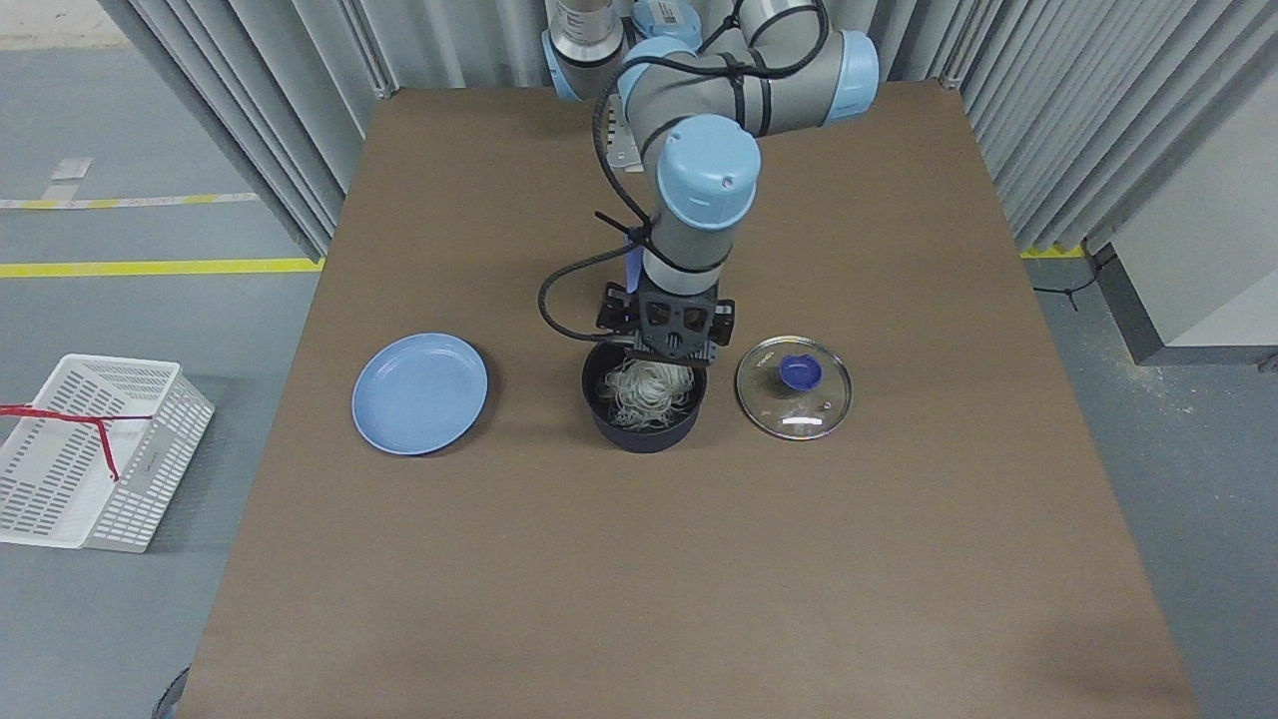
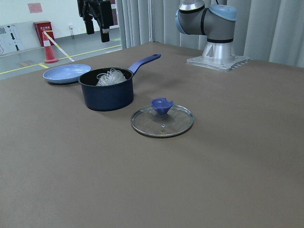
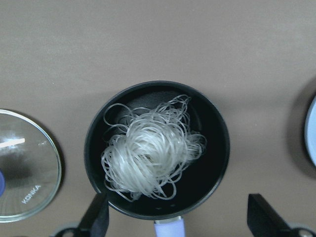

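Note:
A dark pot [image 2: 107,99] with a blue handle [image 3: 169,228] holds a tangle of white noodle-like strands [image 3: 150,150]. My gripper hangs above it; in the left view its fingers [image 2: 87,24] are spread apart, empty. A glass lid with blue knob [image 1: 792,407] lies flat right of the pot in the front view. A blue plate [image 1: 419,393] sits to the pot's left.
The brown table [image 1: 695,575] is bare across its front half and sides. A white basket [image 1: 72,479] stands on the floor to the left. Curtains line the back.

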